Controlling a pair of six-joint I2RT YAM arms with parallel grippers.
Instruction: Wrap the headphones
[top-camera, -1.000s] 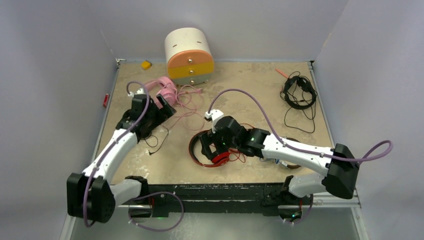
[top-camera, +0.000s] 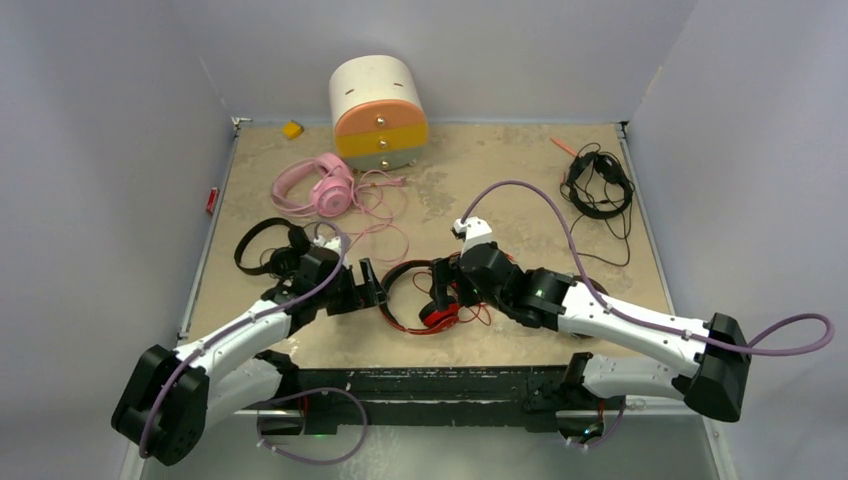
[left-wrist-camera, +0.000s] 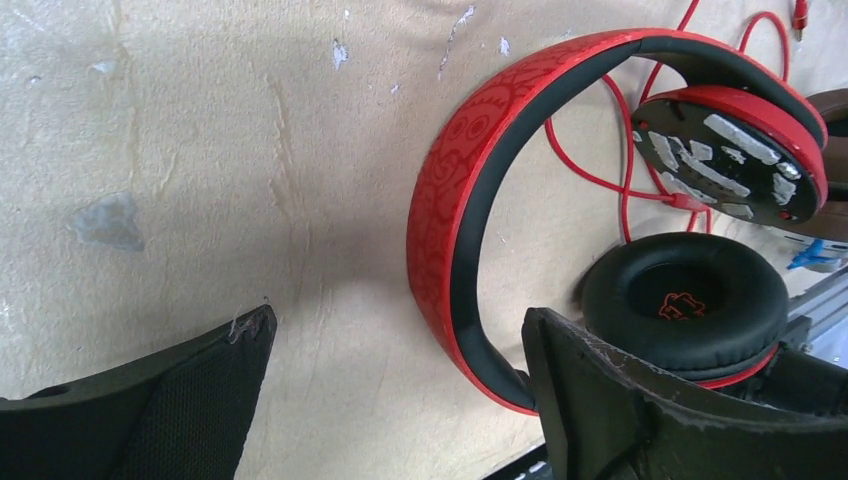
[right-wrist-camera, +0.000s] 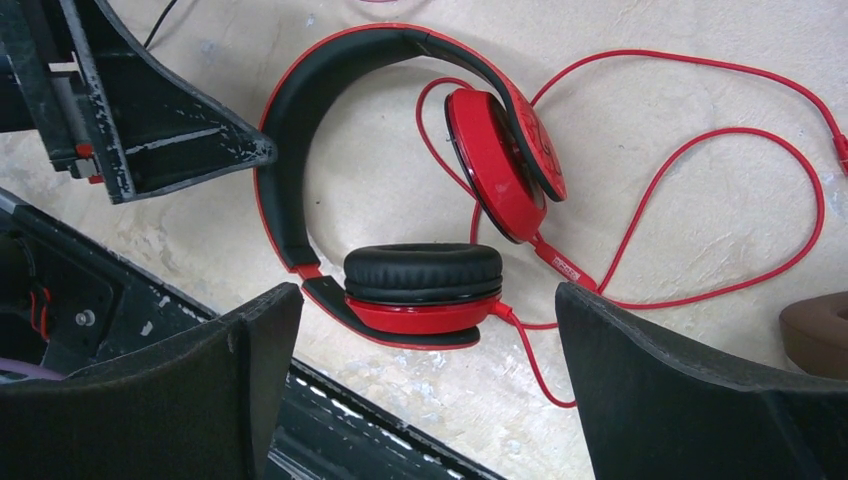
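Observation:
Red-and-black headphones (top-camera: 403, 320) with a red cable lie at the front middle, band curving left, cups to the right. Their cable (right-wrist-camera: 775, 270) is loose in loops. My left gripper (top-camera: 368, 290) hovers low just left of the band; in the left wrist view its open fingers have the band (left-wrist-camera: 440, 270) beside the right one, nothing held. My right gripper (top-camera: 450, 282) is open over the headphones; in the right wrist view the near cup (right-wrist-camera: 423, 285) shows between and beyond its empty fingers.
Pink headphones lie back left and black headphones at the left middle. A drawer box (top-camera: 379, 110) stands at the back, coiled black cables (top-camera: 600, 200) at the right. Brown headphones (right-wrist-camera: 822, 330) lie right of the red pair.
My left gripper has come down toward the front right, to beside the red band. My right gripper has shifted right. The red headphones lie as before.

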